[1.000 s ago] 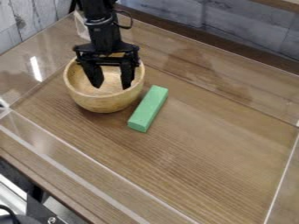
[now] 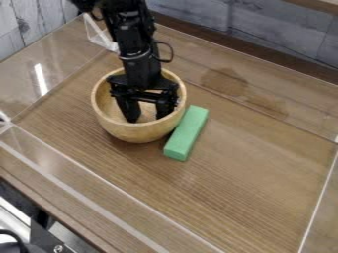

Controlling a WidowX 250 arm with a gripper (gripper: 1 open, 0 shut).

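A light wooden bowl (image 2: pixel 119 128) sits left of centre on the wooden table, with my black gripper (image 2: pixel 142 99) lowered into it from above. The gripper is open, its dark fingers inside the bowl and partly blending with its shadow; nothing shows held. A green block (image 2: pixel 187 132) lies just right of the bowl, tilted along a diagonal.
The table (image 2: pixel 251 178) is bare on the right and in front. A pale clear object (image 2: pixel 95 30) stands at the back left behind the arm. The table's edge runs along the left.
The gripper has moved down and a little right into the bowl. The bowl has shifted slightly right and toward the viewer, and the green block has shifted slightly right with it.
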